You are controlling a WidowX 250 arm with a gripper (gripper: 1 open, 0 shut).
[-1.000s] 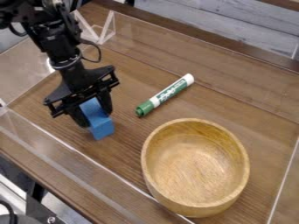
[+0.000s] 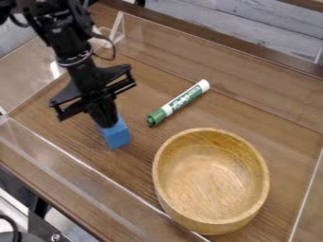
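My gripper (image 2: 104,113) is at the left-centre of the camera view, its black fingers pointing down just above a small blue block (image 2: 116,134) on the wooden table (image 2: 221,76). The block's top is partly behind the fingertips. The fingers look close together; whether anything is between them is hard to make out.
A green and white tube (image 2: 178,102) lies diagonally right of the gripper. A large yellow bowl (image 2: 211,180) sits at the lower right. The back and right of the table are mostly bare, and a pale raised edge runs along the left.
My gripper has closed in front of the blue block, covering more of it. The block has shifted slightly to the right.
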